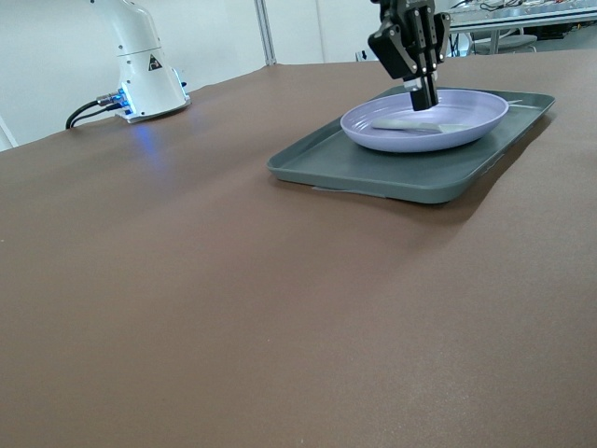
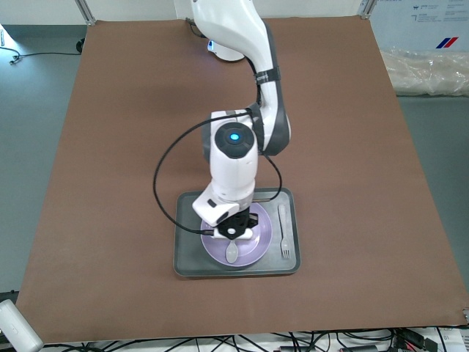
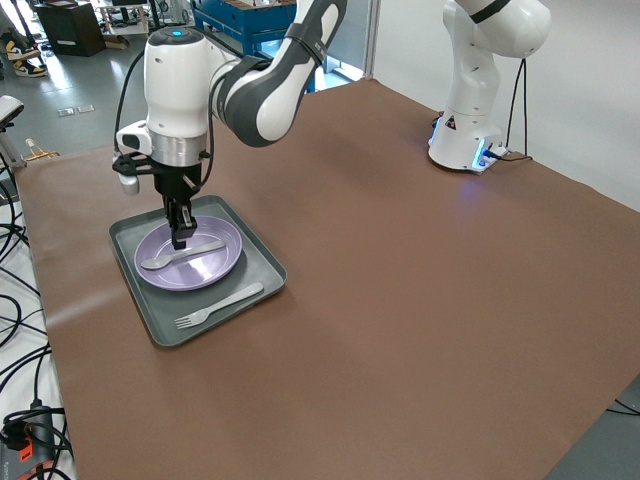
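Note:
The arm's black gripper (image 1: 421,97) (image 3: 180,238) hangs low over a light purple plate (image 2: 256,249) (image 1: 476,117) (image 3: 200,270), which sits on a grey-green tray (image 2: 190,257) (image 1: 317,163) (image 3: 160,320). A pale spoon (image 2: 231,251) (image 1: 401,124) (image 3: 157,262) lies on the plate, just below the fingers. A pale fork (image 2: 285,238) (image 3: 225,305) lies on the tray beside the plate. In the left view the white wrist housing hides much of the gripper. Whether the fingers hold anything or stand open is not clear.
The arm's white base (image 1: 149,89) (image 3: 465,140) stands at the far side of the brown table (image 2: 117,147) (image 3: 420,300). The table around the tray is clear. Cables (image 3: 30,350) run along the table's outer edge.

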